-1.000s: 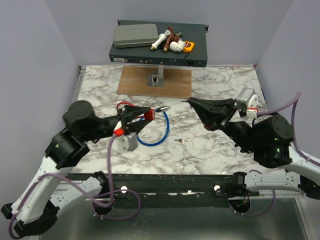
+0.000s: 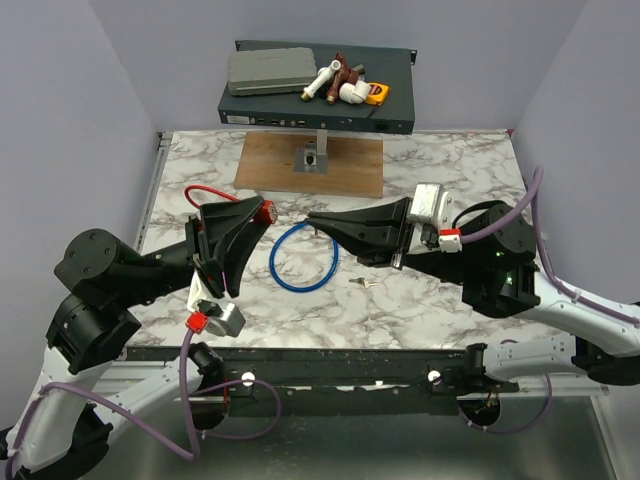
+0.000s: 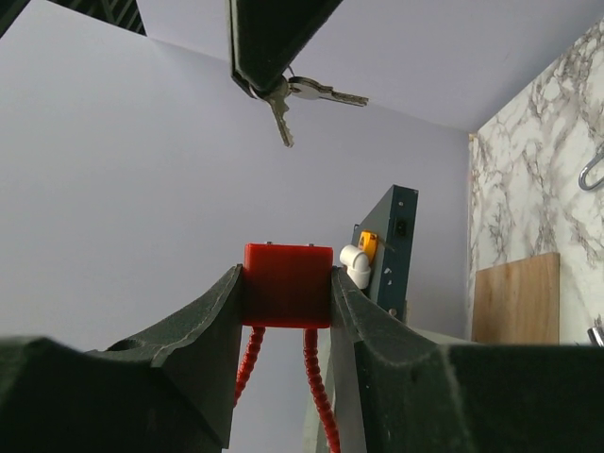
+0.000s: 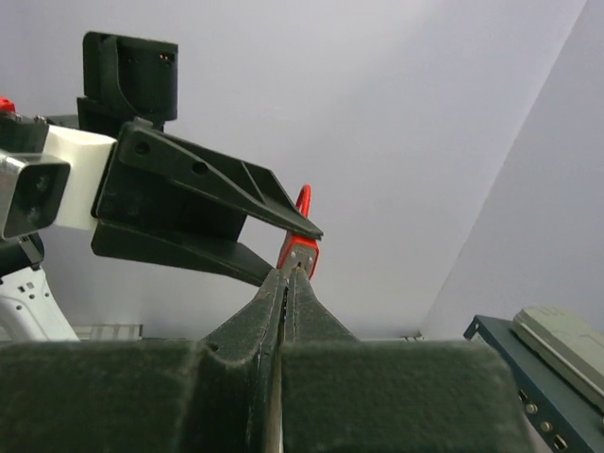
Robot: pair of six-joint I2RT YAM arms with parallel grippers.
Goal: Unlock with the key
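My left gripper (image 2: 262, 212) is shut on a red lock with a red cable loop; in the right wrist view the lock (image 4: 298, 255) sits between its fingertips. Facing it from the right, my right gripper (image 2: 312, 220) is shut, its tips a short way from the lock. In the left wrist view, keys (image 3: 311, 92) hang at the right gripper's fingertips, above the lock and apart from it. Whether a key is pinched there is hard to see. More keys (image 2: 363, 282) lie on the marble table.
A blue cable loop (image 2: 304, 288) lies mid-table. Behind are a wooden board (image 2: 260, 165) with a metal fixture and a dark rack unit (image 2: 390, 110) holding a grey box and loose pipe fittings. The table's right part is fairly clear.
Both arms moved left from a second ago. Since about a second ago my left gripper has moved slightly to the left with the lock, and my right gripper has shifted left.
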